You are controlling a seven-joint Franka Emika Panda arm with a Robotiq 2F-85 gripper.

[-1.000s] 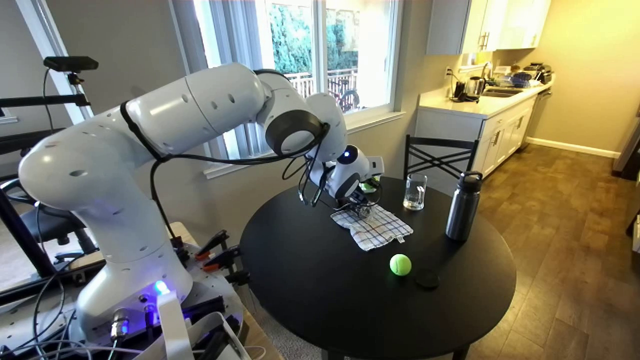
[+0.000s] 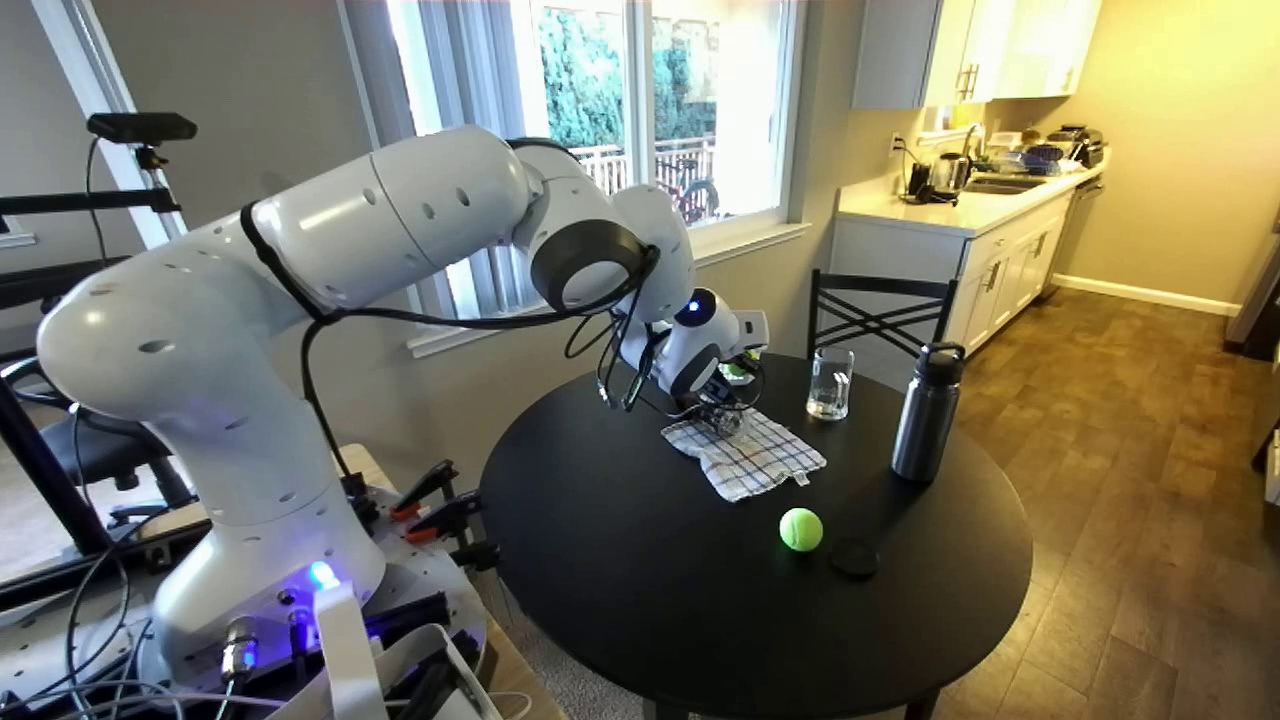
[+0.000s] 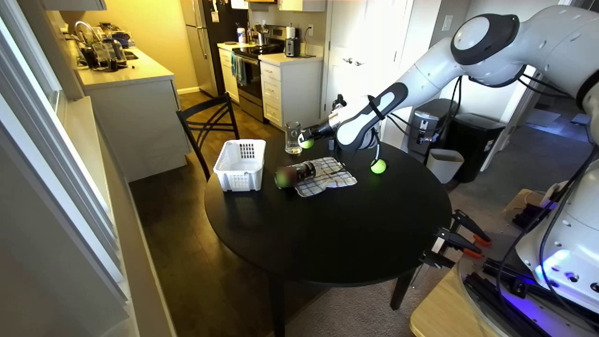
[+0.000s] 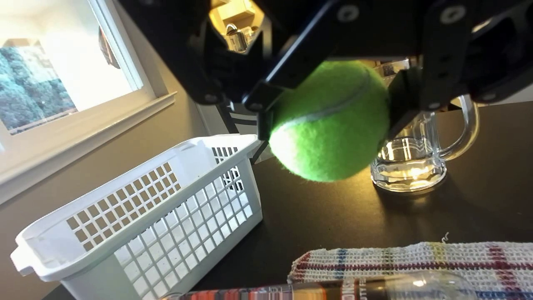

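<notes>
A bright green tennis ball (image 4: 332,127) sits between the two black fingers of my gripper, which is shut on it. In exterior view 2 this held ball (image 3: 306,143) hangs above the table beside the glass mug (image 3: 292,138). The white slatted basket (image 4: 187,200) stands to the left in the wrist view, its visible inside empty. A second tennis ball (image 2: 800,529) rests on the black table (image 2: 648,576), apart from the gripper. In exterior view 1 the arm hides the basket.
A checked cloth (image 2: 762,456) lies on the table with a dark glass object (image 3: 295,174) lying on it. A steel bottle (image 2: 927,414) stands upright near the right edge, close to a black disc (image 2: 854,557). The table's front is clear.
</notes>
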